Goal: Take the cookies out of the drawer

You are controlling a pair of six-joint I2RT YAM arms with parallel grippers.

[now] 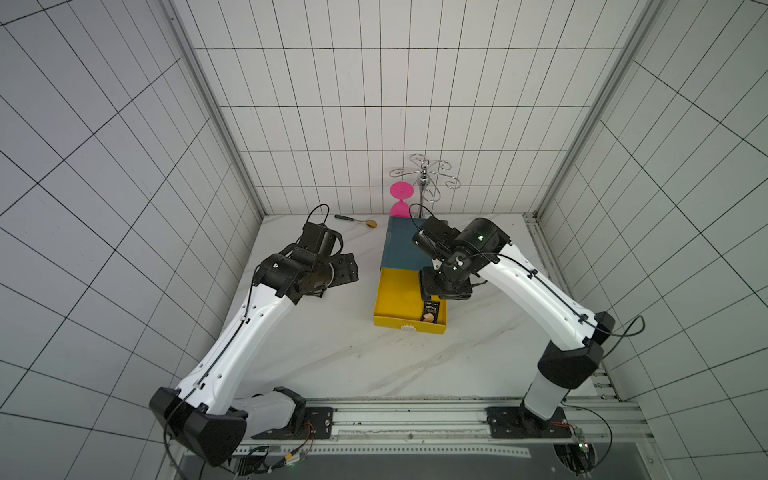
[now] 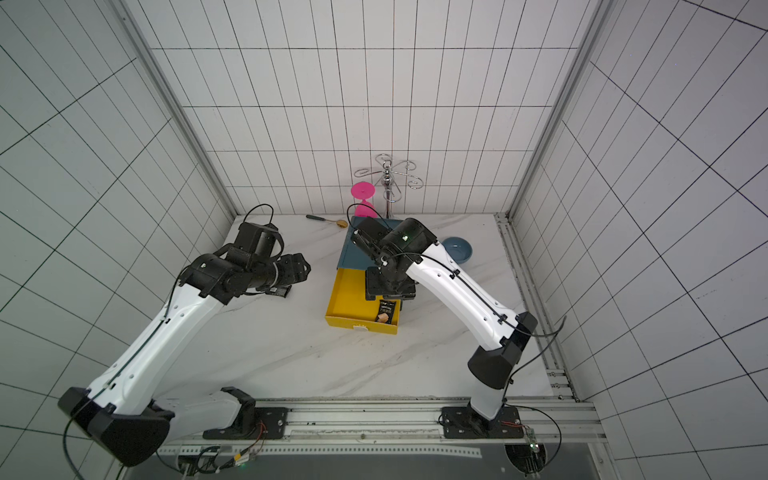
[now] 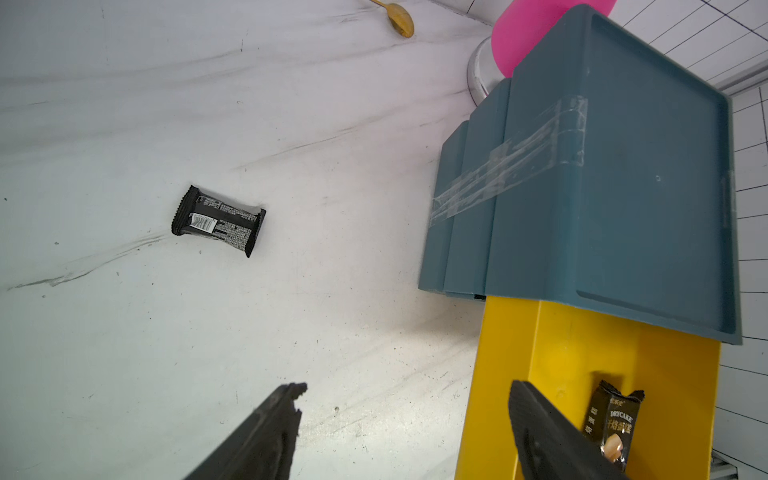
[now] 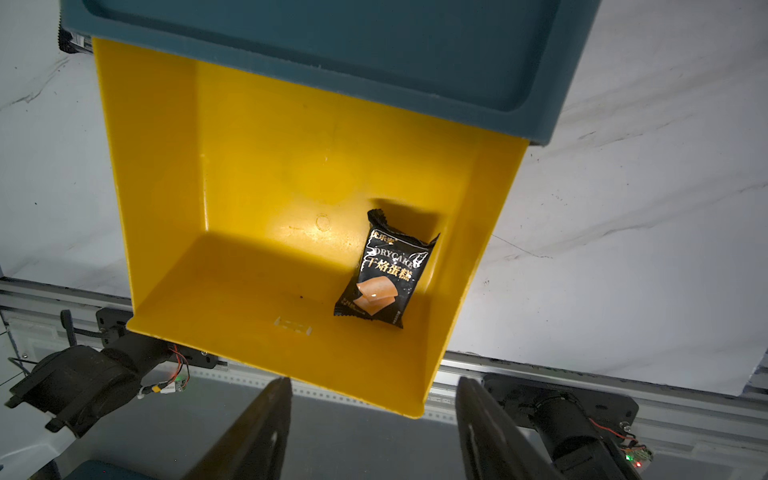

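Note:
A black cookie packet [image 4: 385,276] lies in the yellow drawer [image 4: 264,264], near its right wall in the right wrist view. The drawer is pulled out from the blue-grey cabinet [image 3: 640,176]. Above the drawer hangs my right gripper, its fingers apart with nothing between them. A second black packet [image 3: 217,221] rests on the table left of the cabinet. My left gripper is open and empty, above the table between that packet and the drawer; in the top left view the left arm hides most of the packet.
A pink object [image 1: 401,192] and a metal wire stand [image 1: 424,172] are at the back. A spoon-like tool [image 1: 356,221] lies behind on the left. A blue bowl [image 2: 457,249] sits right of the cabinet. The front of the table is clear.

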